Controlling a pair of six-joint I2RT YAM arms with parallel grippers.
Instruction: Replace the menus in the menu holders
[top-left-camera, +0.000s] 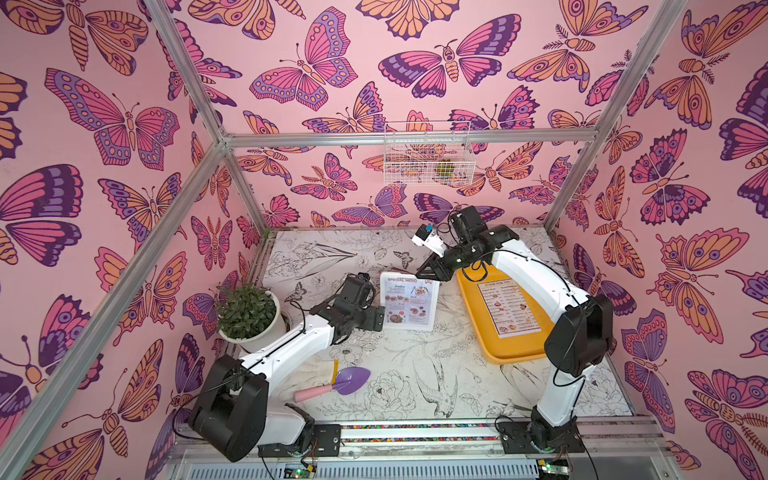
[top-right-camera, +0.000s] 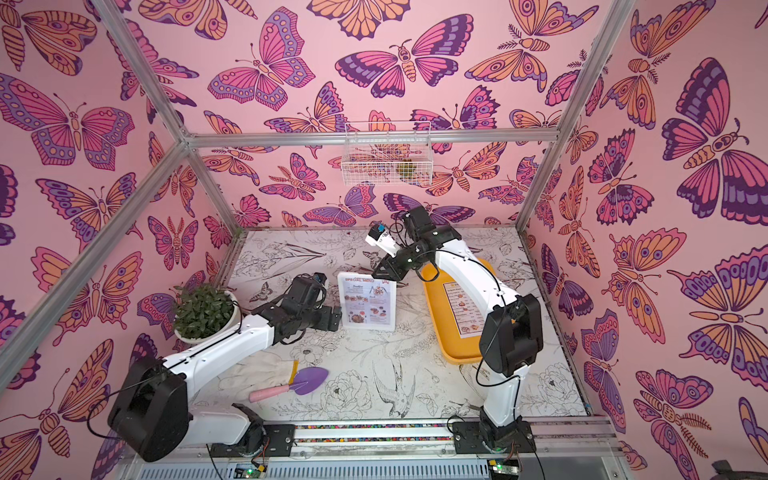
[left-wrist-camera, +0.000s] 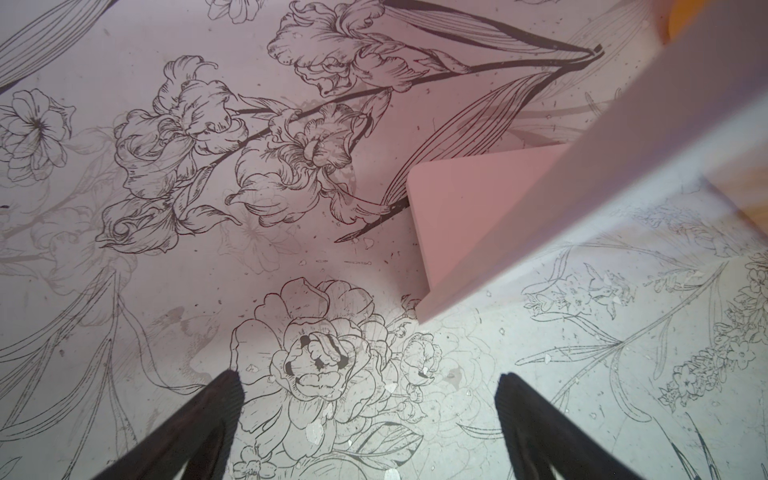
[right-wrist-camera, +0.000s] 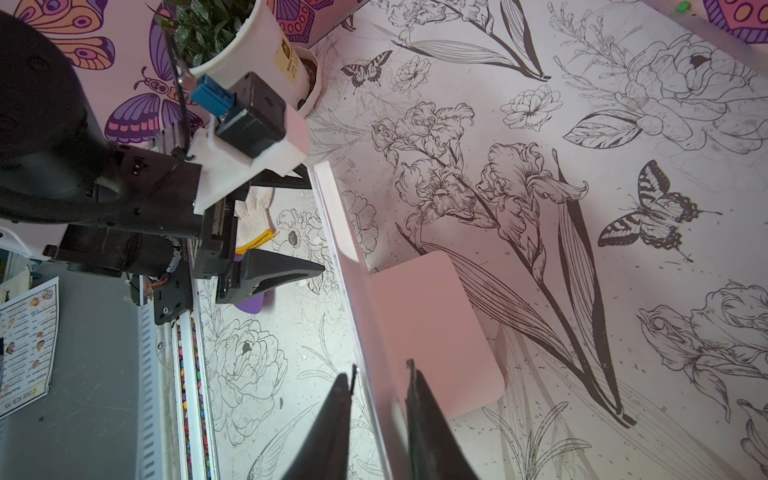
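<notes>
A white upright menu holder (top-left-camera: 436, 300) stands mid-table with a printed menu (top-left-camera: 408, 304) in it. In the right wrist view its base (right-wrist-camera: 440, 332) lies flat on the table. My right gripper straddles the holder's top edge at its right corner, fingers parted narrowly, one on each side of the panel. Beside the holder's left edge, my left gripper is open; only bare table shows between its fingers, and the holder (left-wrist-camera: 552, 216) rises to the right. Another menu (top-left-camera: 508, 308) lies in the yellow tray (top-left-camera: 480, 340) on the right.
A potted plant (top-right-camera: 204, 312) stands at the left. Near the front left lie a purple trowel (top-right-camera: 310, 380) and a white glove (top-right-camera: 260, 373) with a yellow cuff. A wire basket (top-left-camera: 428, 169) hangs on the back wall. Another menu (right-wrist-camera: 28, 344) lies beyond the front edge.
</notes>
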